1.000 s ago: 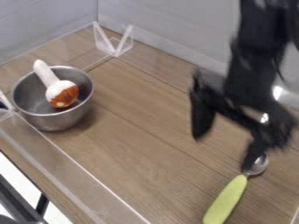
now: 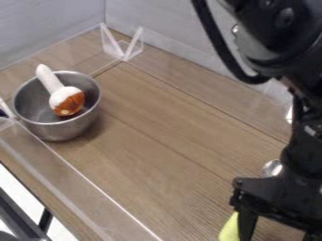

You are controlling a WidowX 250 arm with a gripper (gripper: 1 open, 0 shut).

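Observation:
The black gripper (image 2: 265, 212) is low at the bottom right, its lower part hiding most of a yellow-green elongated object (image 2: 229, 227), whose end shows just left of it. A small silver object (image 2: 272, 168) is partly visible behind the arm. At the left, a steel bowl (image 2: 66, 129) holds a white-handled item with an orange-and-white head (image 2: 67, 99).
The wooden table (image 2: 164, 141) is clear in the middle. A white wire-like stand (image 2: 122, 45) is at the back near the grey walls. A dark frame edge lies at the bottom left.
The gripper has moved down and toward the front over the yellow-green object, covering most of it. The bowl and its contents are unchanged.

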